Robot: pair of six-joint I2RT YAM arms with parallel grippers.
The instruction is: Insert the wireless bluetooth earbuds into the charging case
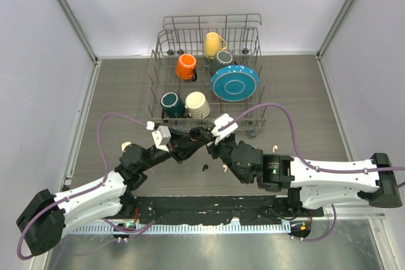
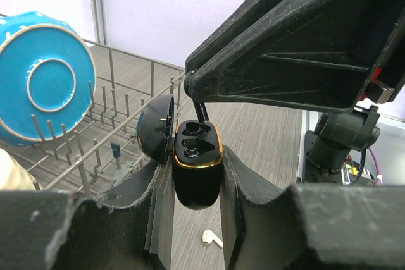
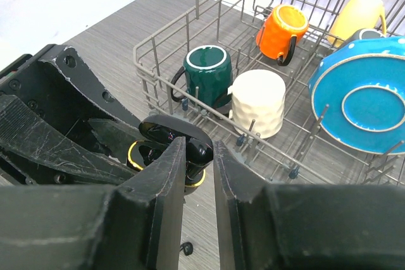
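Note:
The open charging case (image 2: pixel 197 169), black with a gold rim and its lid (image 2: pixel 154 128) raised, is held upright by my left gripper, shut on it. Directly over it my right gripper is shut on a dark glossy earbud, whose stem points down into the case, as the left wrist view shows. Below on the floor lie a white earbud (image 2: pixel 209 237) and a small black piece (image 3: pixel 186 248); more small pale pieces (image 1: pixel 224 167) show in the top view.
Behind the grippers a wire dish rack (image 1: pixel 154 80) holds several mugs and a blue dish (image 1: pixel 233 83). The grey floor is clear at both sides of the rack, between white walls.

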